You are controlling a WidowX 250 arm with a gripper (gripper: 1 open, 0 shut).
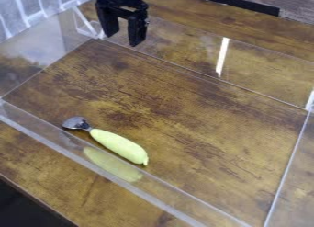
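A pale yellow-green elongated object (119, 146), the thick handle of a metal-headed utensil like a spoon, lies on the wooden surface at the lower left. At its upper-left end is a small metal piece (75, 122), the head of the utensil. My dark gripper (123, 30) hangs at the top, near the back of the enclosure and far from that object. It appears open, with two dark fingers apart and nothing visible between them.
Clear transparent walls (289, 175) surround the wooden work area (172, 111), whose middle and right are bare. A white slatted structure (25, 10) stands at the top left, and a dark bar (245, 1) lies along the back.
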